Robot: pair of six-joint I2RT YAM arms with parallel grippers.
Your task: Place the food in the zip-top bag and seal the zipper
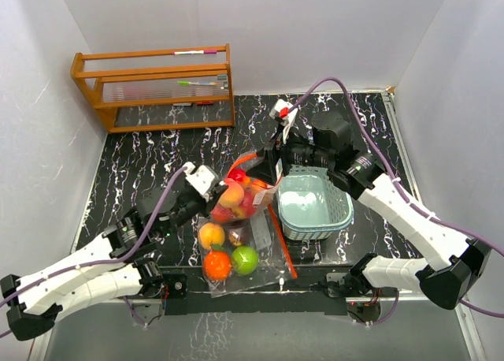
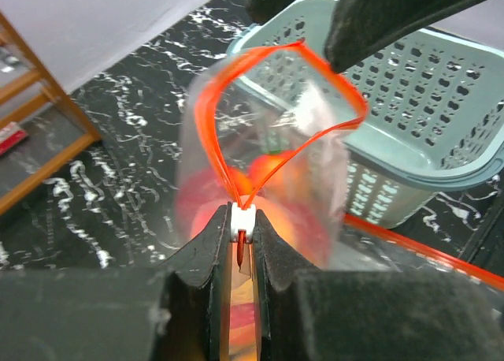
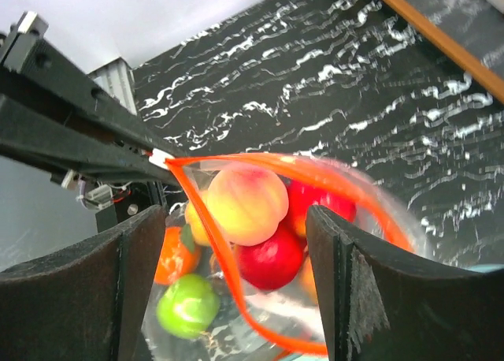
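A clear zip top bag (image 1: 268,254) with an orange-red zipper strip stands with its mouth gaping, several pieces of food inside, among them a peach (image 3: 248,203) and a red fruit (image 3: 272,257). My left gripper is shut on the white end of the bag's zipper (image 2: 243,219), where the two orange strips meet. Over the bag's mouth, my right gripper stands open with the orange rim passing between and beyond its spread fingers, gripping nothing. Its dark fingers (image 2: 378,14) also show at the top of the left wrist view.
An empty pale green basket (image 1: 316,207) stands just right of the bag, close to my right arm. At the back left is a wooden rack (image 1: 153,128) with pens on it. A second bag with an orange-red strip (image 1: 282,243) lies beneath the first.
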